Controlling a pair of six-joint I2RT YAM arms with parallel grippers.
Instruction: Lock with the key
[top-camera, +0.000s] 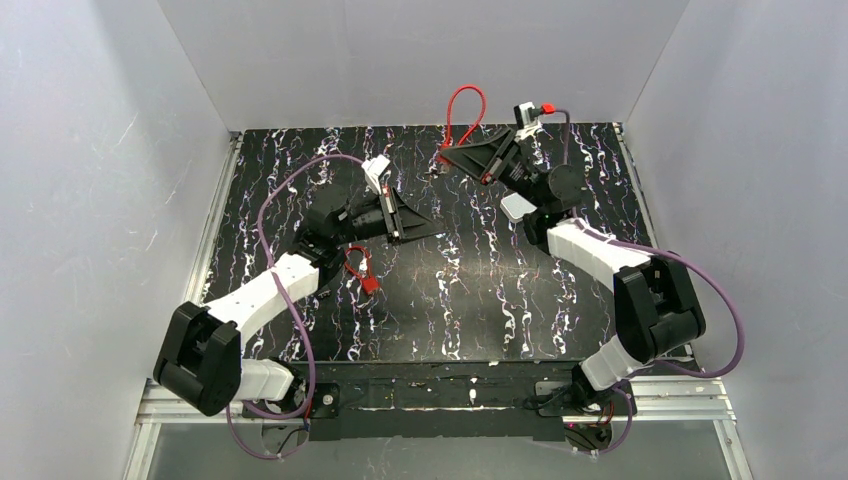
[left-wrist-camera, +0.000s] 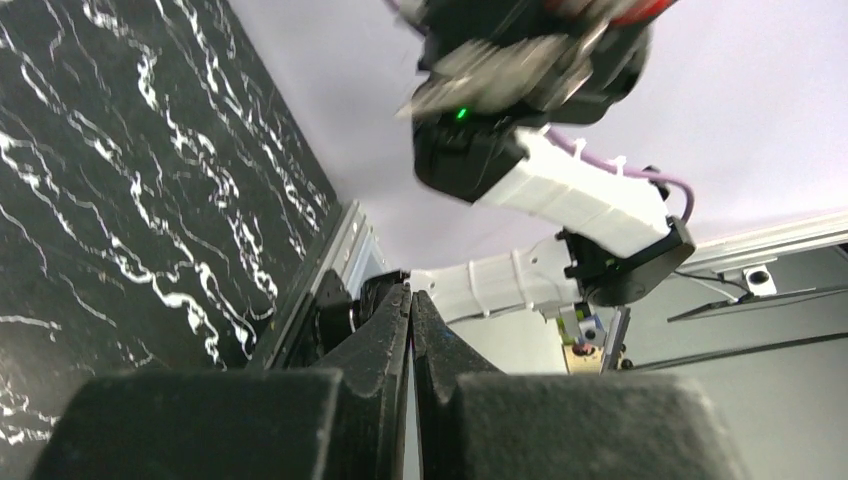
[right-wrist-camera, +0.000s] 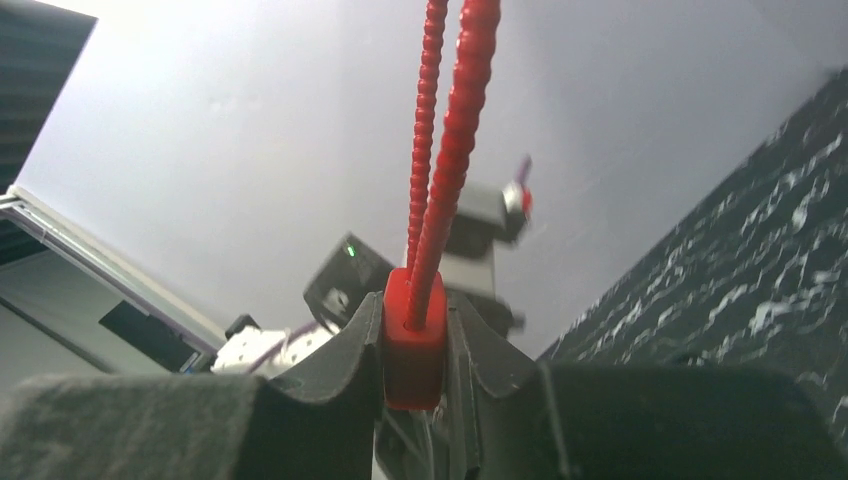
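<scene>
My right gripper (top-camera: 442, 153) is shut on the red lock (right-wrist-camera: 413, 350), gripping its block-shaped body in the right wrist view. A ridged red cable loop (top-camera: 468, 88) rises from that body toward the back wall in the top view. My left gripper (top-camera: 440, 233) is in front of the right one, its tip clear of the lock. Its fingertips (left-wrist-camera: 398, 300) meet in the left wrist view, and nothing shows between them. I see no key in any view.
A second red lock with a cable loop (top-camera: 369, 284) lies on the black marbled table, beside the left arm. A small white block (top-camera: 517, 207) sits beneath the right arm. The table's middle front is clear. Grey walls enclose the sides and back.
</scene>
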